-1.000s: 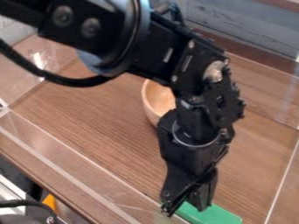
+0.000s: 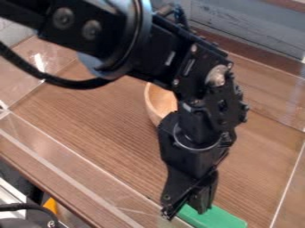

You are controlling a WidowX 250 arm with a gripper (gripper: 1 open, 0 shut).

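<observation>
My black gripper (image 2: 187, 198) hangs low at the lower right, its fingertips down at a bright green flat object (image 2: 217, 216) that lies on the wooden surface by the front edge. The gripper looks shut, and nothing shows between its fingers. Whether the fingertips touch the green object cannot be told; part of it is hidden behind them.
A light orange bowl (image 2: 156, 101) sits behind the arm, largely hidden. The wooden surface is clear at left, bordered by transparent and pale walls. Below the front edge at lower left are cables and a small yellow item (image 2: 49, 204).
The gripper has shifted very slightly; otherwise the scene looks the same.
</observation>
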